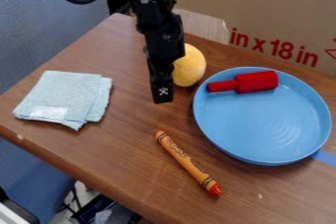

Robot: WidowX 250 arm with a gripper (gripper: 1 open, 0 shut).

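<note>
My black gripper (pixel 163 84) hangs over the middle of the wooden table, pointing down, left of the blue plate (pixel 262 130) and in front of a yellow rounded object (pixel 191 67), which it partly hides. Whether its fingers are open or shut I cannot tell. A red rolling-pin-like piece (pixel 245 83) rests on the plate's back part. An orange crayon (pixel 184 159) lies diagonally nearer the front, below the gripper. A folded light-blue cloth (pixel 66 98) is at the left.
The table (pixel 125 159) has bare wood between cloth and crayon and behind the cloth. A cardboard box (pixel 273 12) stands along the back. The table's left edge drops to a blue surface.
</note>
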